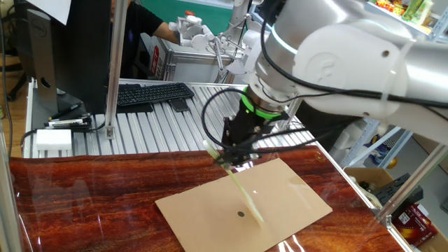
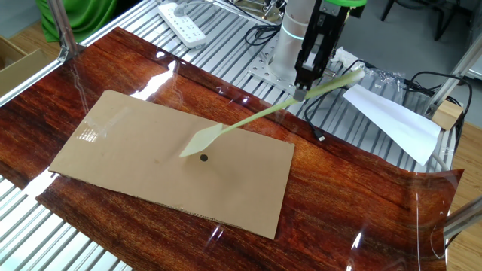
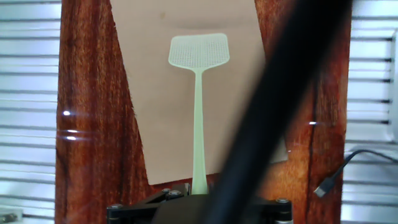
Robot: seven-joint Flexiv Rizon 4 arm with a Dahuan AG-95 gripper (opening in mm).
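Observation:
A pale green fly swatter is held by its handle in my gripper, which is shut on it. The handle's end sticks out behind the fingers, and the mesh head slants down over the cardboard sheet. In the wrist view the head points straight away from me, above the sheet; whether it touches is unclear. A small dark spot lies on the cardboard close beside the head. From exterior view 1, cables partly cover the gripper. A blurred black cable crosses the wrist view and hides part of the fingers.
The cardboard rests on a glossy wood-patterned sheet. Behind it are a power strip, white paper and a loose cable plug. A keyboard and white box stand on the slatted table. Around the cardboard the wood-patterned sheet is clear.

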